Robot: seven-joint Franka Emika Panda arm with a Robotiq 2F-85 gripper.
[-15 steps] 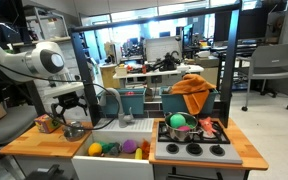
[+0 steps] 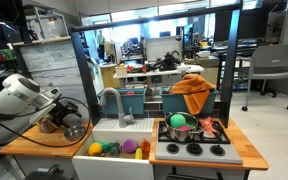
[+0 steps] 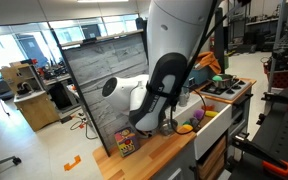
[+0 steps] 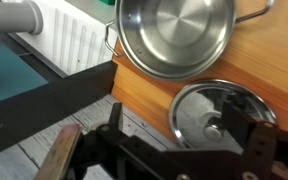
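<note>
In the wrist view an empty steel pot (image 4: 174, 35) with two loop handles lies at the top. Just below it, above the wooden counter, is a round lid with a steel rim (image 4: 191, 108), partly covered by my fingers. My gripper is open above this round piece, with nothing held between the fingers. Exterior view 1 shows my gripper (image 2: 56, 110) low over the left counter, beside the shiny metal pot (image 2: 76, 131). From the other side, the arm partly blocks the same spot, and the round piece cannot be made out clearly.
A sink (image 2: 109, 162) with colourful toy food adjoins the counter on the right, with a faucet (image 2: 115, 102) behind it. Beyond stands a stove (image 2: 194, 151) with a pot on it. A dark frame post (image 4: 44, 112) and a box (image 3: 126, 141) are close to the arm.
Over the last second my arm has swung left and lowered, from above the metal pot toward the counter's left part. The pot and the sink's contents look unmoved.
</note>
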